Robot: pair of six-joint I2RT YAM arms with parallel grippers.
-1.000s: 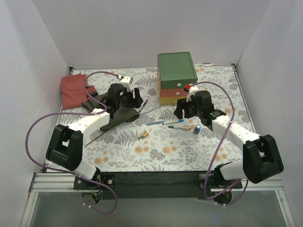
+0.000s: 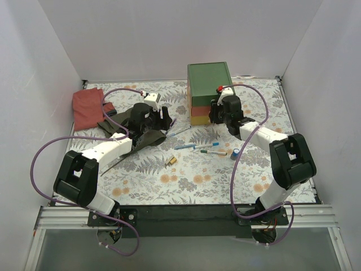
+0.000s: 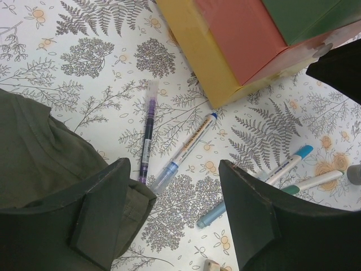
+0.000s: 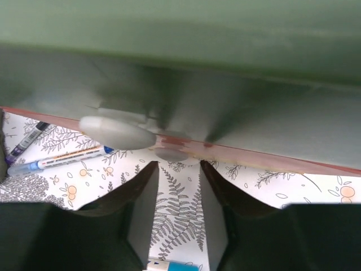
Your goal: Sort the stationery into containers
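A drawer box (image 2: 208, 76) with a green top, a red middle and a yellow base stands at the back. Right at its front is my right gripper (image 2: 214, 112), open and empty, its fingertips just below a pale top knob (image 4: 117, 133); a second knob (image 4: 171, 154) shows behind. My left gripper (image 2: 164, 118) is open above the cloth edge, nothing between its fingers. Below it lie a purple pen (image 3: 148, 132) and a white-and-blue pen (image 3: 189, 144). Farther forward are a blue marker (image 2: 184, 147), a blue-capped white marker (image 2: 206, 145) and a green-capped marker (image 2: 214, 152).
A dark green cloth (image 2: 148, 139) lies under the left arm, with a red cloth (image 2: 90, 108) at the back left. A small blue-topped cylinder (image 2: 234, 154) and a yellowish small item (image 2: 171, 160) rest on the patterned table. Its front part is clear.
My right gripper has moved back and up, from before the drawer box to its front face. The left arm has barely shifted, and the pens lie as before.
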